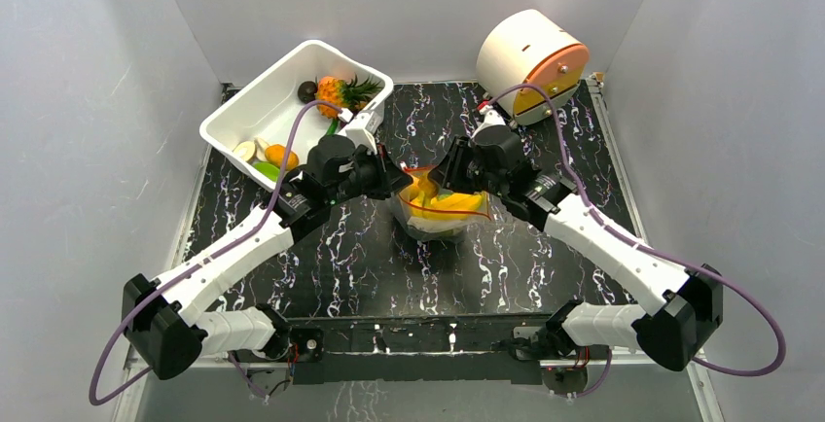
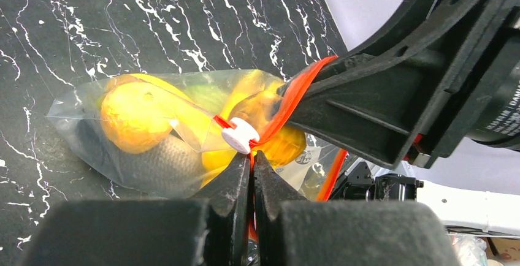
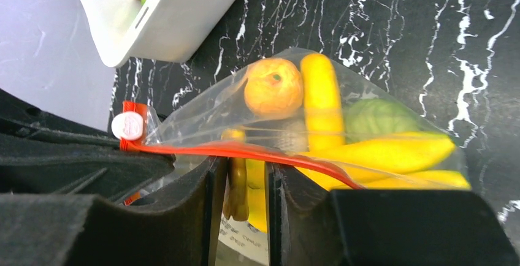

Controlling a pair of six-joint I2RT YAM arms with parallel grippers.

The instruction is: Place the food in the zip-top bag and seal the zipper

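Observation:
A clear zip bag [image 1: 438, 223] with red zipper edges holds yellow bananas [image 3: 380, 155], a round orange fruit [image 3: 273, 87] and green items, in the middle of the table. My left gripper is shut on the red zipper [image 2: 294, 94] beside its white slider [image 2: 239, 134]. My right gripper is part open at the bag's mouth, its fingers either side of a brownish-yellow piece under the red edge; whether it touches it I cannot tell.
A white bin [image 1: 243, 116] with a pineapple and other food stands back left. A cream cylindrical container [image 1: 516, 48] stands back right. Bare marble table [image 1: 506, 276] lies in front, between grey walls.

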